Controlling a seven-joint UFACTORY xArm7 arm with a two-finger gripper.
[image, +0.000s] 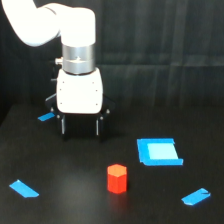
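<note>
A red-orange block (117, 179) with a six-sided top stands upright on the black table, low and near the middle of the camera view. My gripper (82, 128) hangs from the white arm at the upper left, its two thin dark fingers pointing down and spread apart. Nothing shows between them. The block is apart from the fingers, nearer the camera and to the right. Right of the middle lies a pale square bordered with blue tape (143, 149).
Blue tape strips lie at the front left (24, 188) and front right (196, 197). Another blue strip (46, 117) lies behind, left of the gripper. Dark curtains hang at the back. The table between these things looks clear.
</note>
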